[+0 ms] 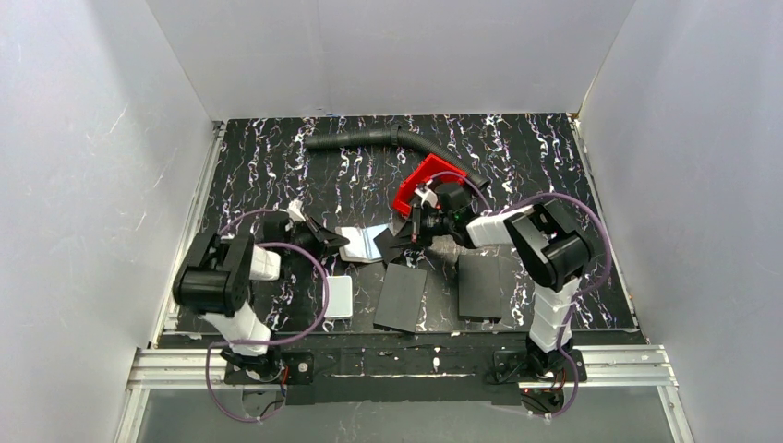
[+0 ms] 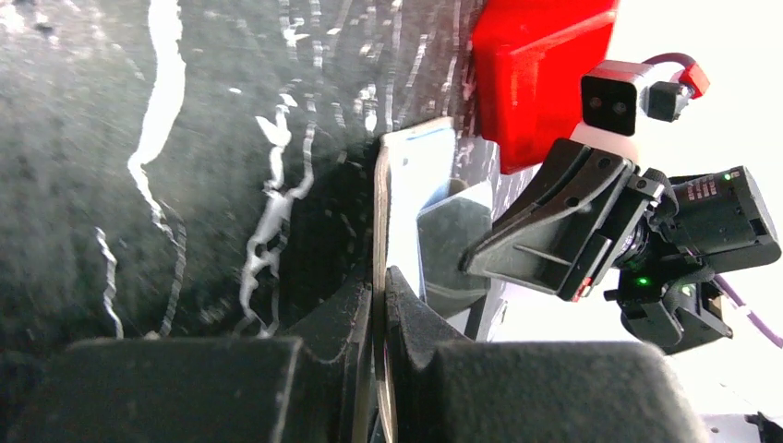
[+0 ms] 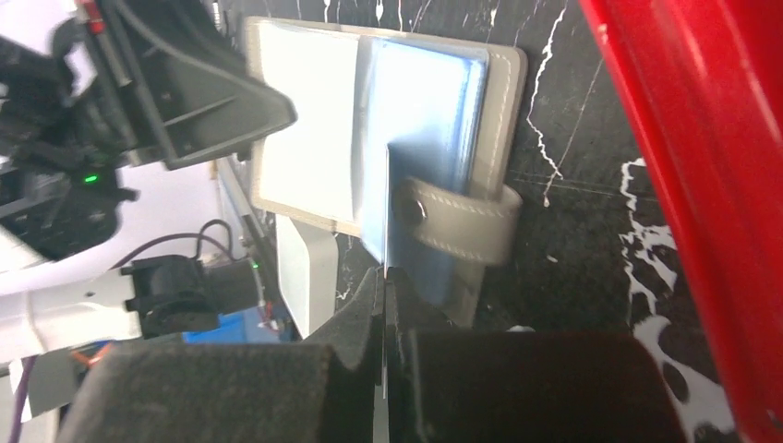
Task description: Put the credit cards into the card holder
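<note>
The card holder (image 1: 355,245) is held open, with a white inner side (image 3: 307,115) and clear bluish sleeves (image 3: 420,101) within a beige stitched border. Its snap strap (image 3: 466,226) sticks out over the sleeve side. At the holder's left edge, my left gripper is shut on the cover, whose rim runs between the fingers. My right gripper (image 1: 403,242) is shut on a dark card (image 2: 455,240), held over the sleeves. Edge-on in the right wrist view, the card (image 3: 387,203) is a thin line; whether its lower edge is inside a sleeve I cannot tell.
A red open box (image 1: 406,192) stands just behind the right gripper, with a black hose (image 1: 360,139) beyond. Toward the front lie a white slab (image 1: 339,297) and two dark slabs, one in the middle (image 1: 400,297) and one at right (image 1: 479,286). The table's left rear is clear.
</note>
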